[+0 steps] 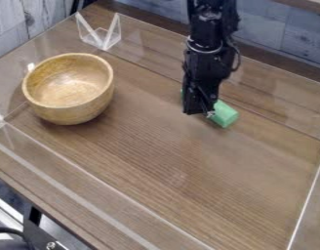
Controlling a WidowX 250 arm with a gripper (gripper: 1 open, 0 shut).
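Observation:
The black gripper (202, 105) hangs low over the middle of the wooden table, its fingers down near the surface and shut. A green block (220, 114) lies just right of and partly behind the fingertips; whether they touch it cannot be told. Nothing shows held between the fingers.
A large wooden bowl (69, 90) sits on the left of the table (163, 176). A clear plastic V-shaped object (100, 35) is at the back left. The front and right of the table are clear. A blue-grey panelled wall runs along the back right.

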